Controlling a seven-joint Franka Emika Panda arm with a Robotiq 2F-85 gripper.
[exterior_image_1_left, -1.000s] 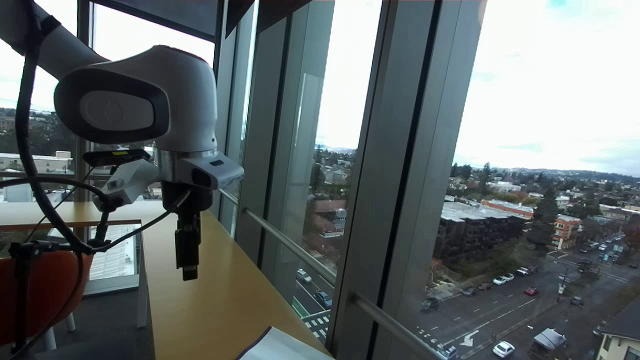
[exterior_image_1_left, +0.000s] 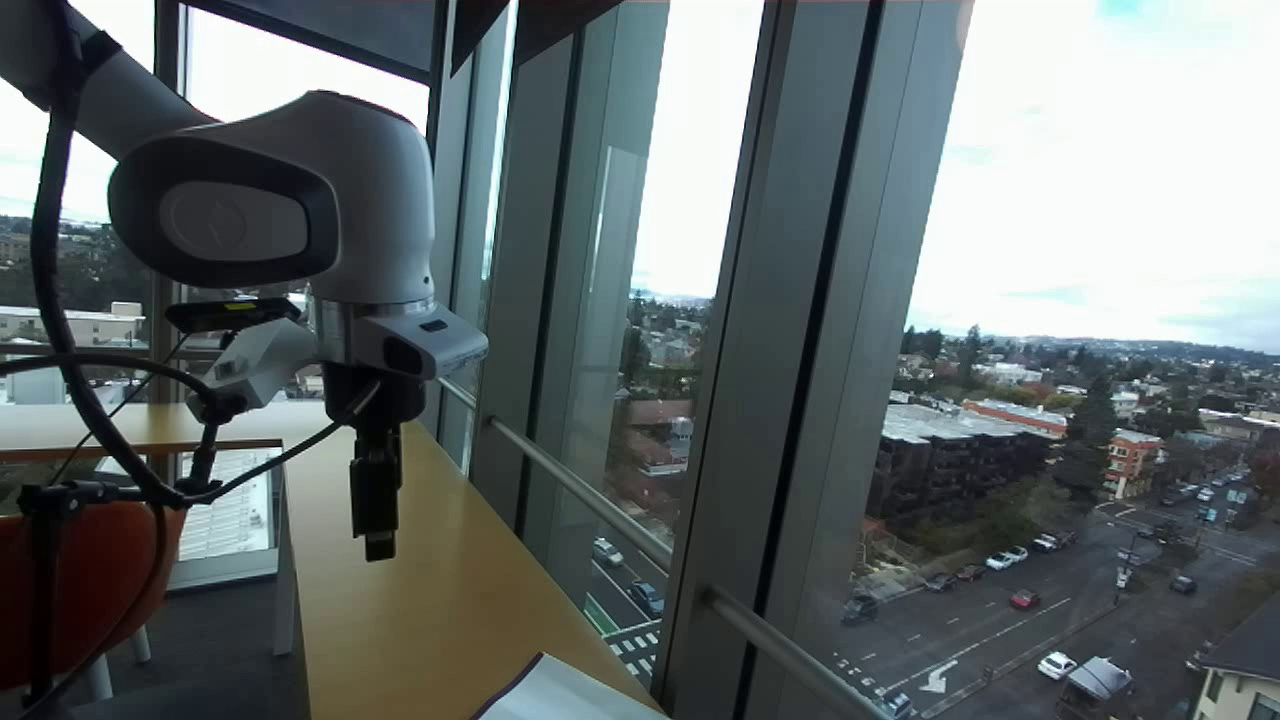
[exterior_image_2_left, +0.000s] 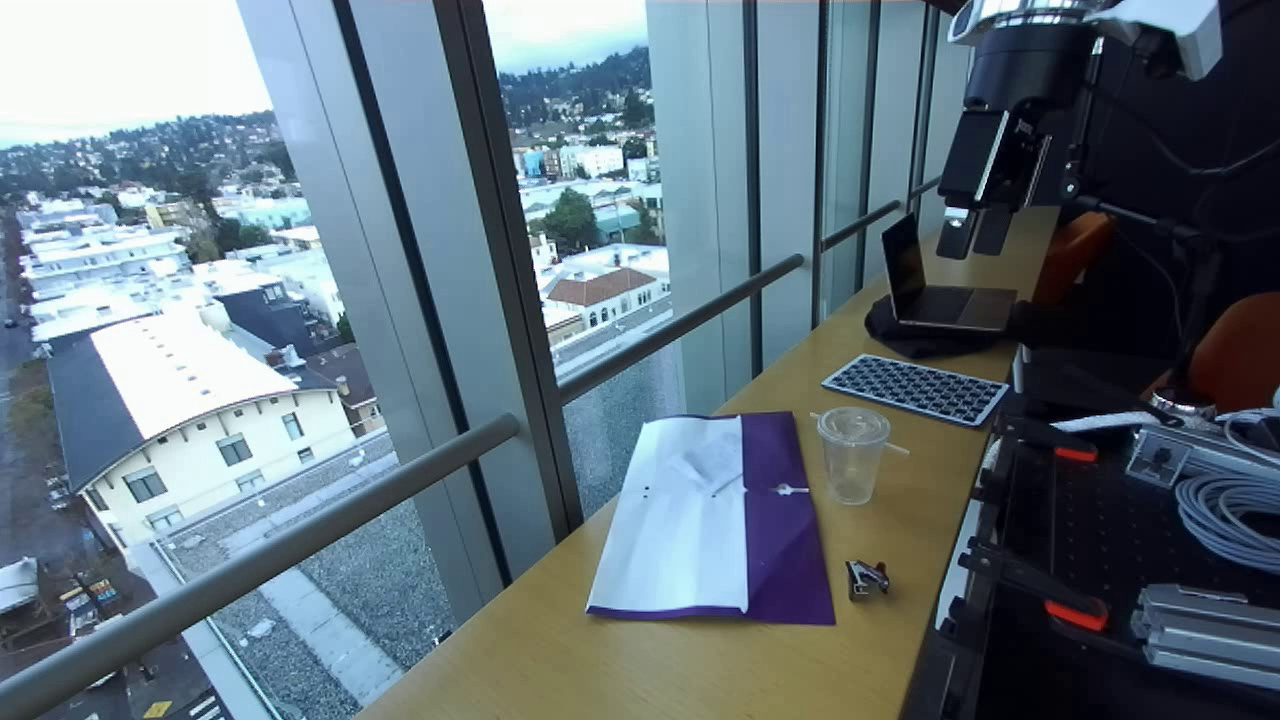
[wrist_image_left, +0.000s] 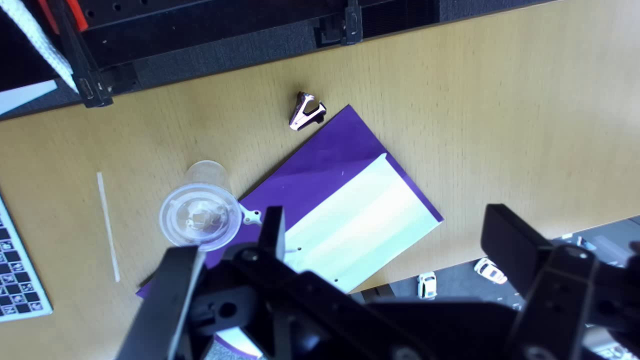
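Note:
My gripper stands open above the table, its two dark fingers wide apart in the wrist view with nothing between them. Its tips point down in exterior view 1, well clear of the tabletop. Below lies a purple folder (wrist_image_left: 327, 157) with white paper (wrist_image_left: 354, 225) on it, partly hidden by my gripper. A clear plastic cup (exterior_image_2_left: 851, 462) stands upright beside the folder's purple side. To the cup's left in the wrist view, a thin white straw (wrist_image_left: 108, 225) lies on the wood. A small metal staple remover (wrist_image_left: 307, 112) rests near the folder's corner.
A black-and-white checkered board (exterior_image_2_left: 918, 386) and an open laptop (exterior_image_2_left: 954, 305) sit farther along the wooden table (exterior_image_2_left: 708, 666). Window railings (exterior_image_2_left: 684, 330) run along one side. Black equipment with orange-red clamps (exterior_image_2_left: 1076, 614) lines the other. Bare wood shows beyond the folder at right in the wrist view.
The arm and gripper have not visibly moved. Only cars on the street outside have shifted.

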